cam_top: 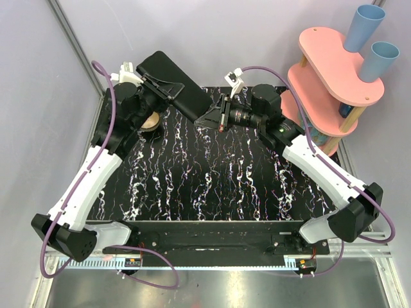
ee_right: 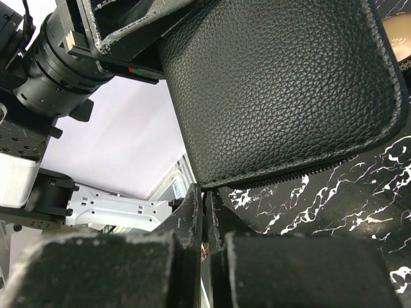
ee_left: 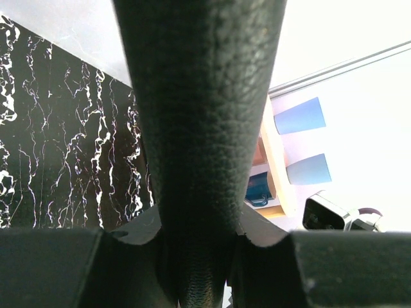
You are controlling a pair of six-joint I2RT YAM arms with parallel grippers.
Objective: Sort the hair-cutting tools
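Note:
A black leather-like zip case [cam_top: 176,80] is held tilted above the table. My left gripper [cam_top: 166,92] is shut on it, and the left wrist view has the case [ee_left: 202,115] standing edge-on between the two fingers. At the case's lower right end is my right gripper [cam_top: 200,120]. In the right wrist view its fingertips [ee_right: 197,199] are together at a corner of the case [ee_right: 276,90], beside the zipper teeth [ee_right: 295,174]. Whether they pinch a thin zipper pull there is too small to tell. No cutting tools are visible; the inside of the case is hidden.
A pink tiered shelf [cam_top: 340,70] with blue cups [cam_top: 363,27] stands at the right. Behind the left arm sits a round tan-topped object [cam_top: 151,122]. The black marbled tabletop [cam_top: 192,179] is clear in the middle and front.

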